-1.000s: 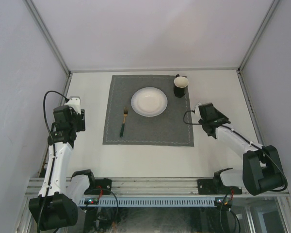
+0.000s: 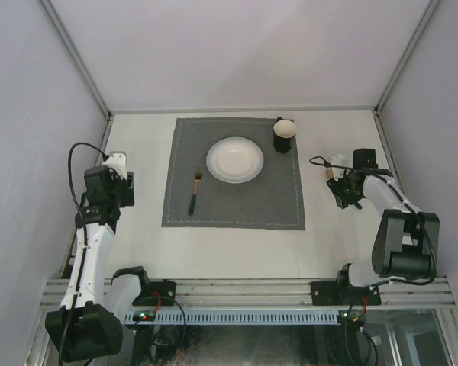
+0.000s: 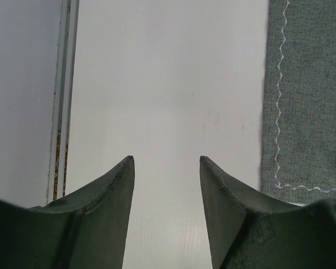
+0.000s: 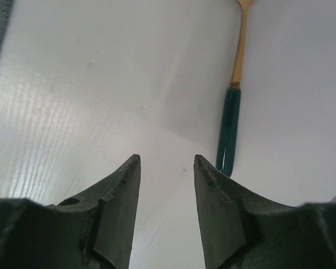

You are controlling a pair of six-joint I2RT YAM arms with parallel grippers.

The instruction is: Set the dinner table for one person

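A white plate lies on the grey placemat, with a gold fork with dark green handle to its left and a black mug with white interior at the upper right. Right of the mat, another green-and-gold utensil lies on the white table, its head cut off in the right wrist view. My right gripper is open above the table beside that utensil, nothing between its fingers. My left gripper hangs open over bare table left of the mat, empty.
The white table is clear in front of the mat and at its left. Walls with metal rails border the table at back and sides.
My right arm has moved right and toward the back, away from the mat's edge to over the utensil on the right. The left arm and the place setting are unchanged.
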